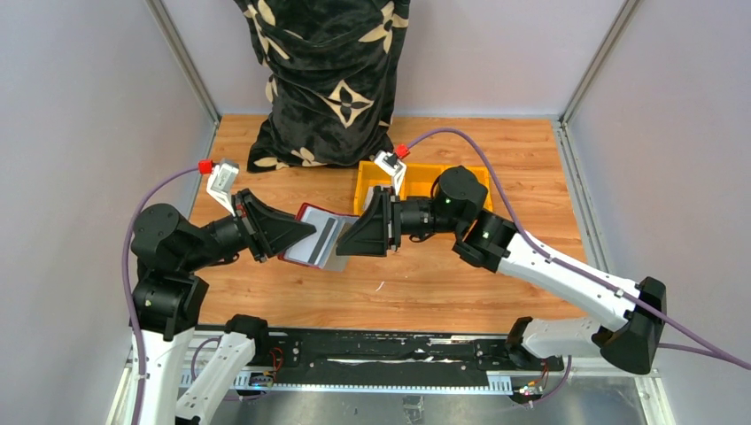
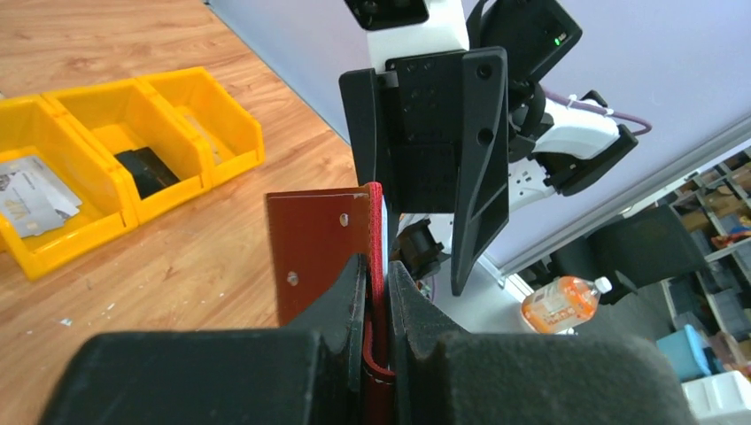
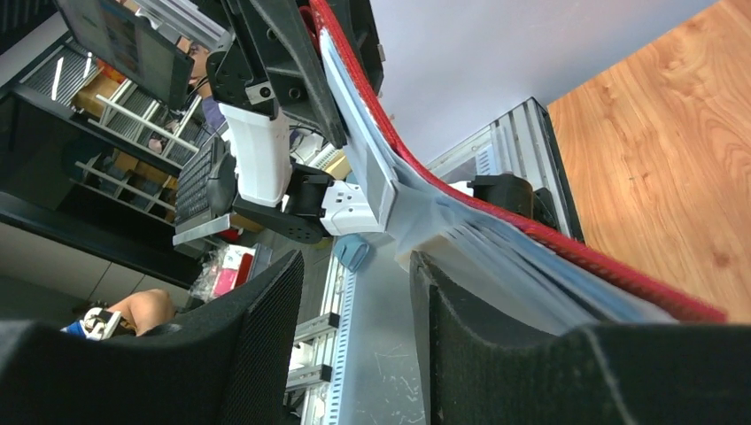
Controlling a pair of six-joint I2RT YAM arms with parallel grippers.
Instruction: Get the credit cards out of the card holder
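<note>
The red card holder (image 1: 310, 237) with clear sleeves is held by my left gripper (image 1: 288, 232), shut on it, upright between the fingers in the left wrist view (image 2: 317, 248). Its sleeves (image 3: 381, 168) show pale, card-like pieces along the red edge in the right wrist view. My right gripper (image 1: 359, 235) is open at the holder's right end, its fingertips (image 3: 425, 274) just beside the sleeves; I cannot tell whether they touch.
Yellow compartment bins (image 1: 425, 173) stand behind the right gripper, holding pale and dark items (image 2: 146, 173). A dark patterned cloth (image 1: 323, 106) hangs at the back. The front wooden table (image 1: 443, 292) is clear.
</note>
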